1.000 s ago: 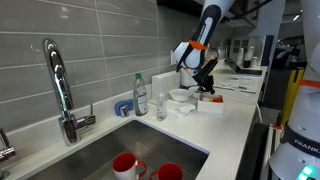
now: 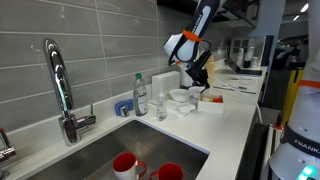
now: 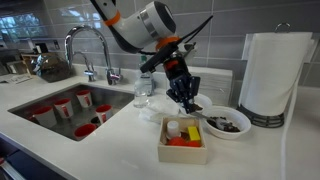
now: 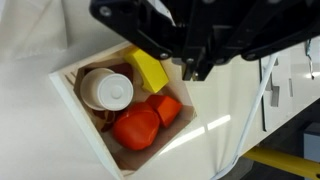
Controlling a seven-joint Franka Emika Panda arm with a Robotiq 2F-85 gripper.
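My gripper looks shut in the wrist view, with nothing seen between its fingers. It hangs above the far edge of a small open box (image 3: 182, 154) on the counter, apart from what lies inside. The box holds a white cup-like container (image 4: 114, 92), a yellow block (image 4: 148, 70) and red pieces, among them a rounded red one (image 4: 136, 127) and a smaller red block (image 4: 165, 108). In exterior view 1 the gripper (image 2: 204, 87) is small and dark against the counter.
Behind the box stands a white bowl (image 3: 240, 134) with dark contents, and a paper towel roll (image 3: 271, 80) is farther back. A crumpled white cloth or bag (image 3: 147, 109) lies to its left. Several red cups sit in the sink (image 2: 82, 160). The front counter is clear.
The arm has risen and drawn back slightly to the left in exterior view 1, lifting my gripper away from the box. The box stays in place.
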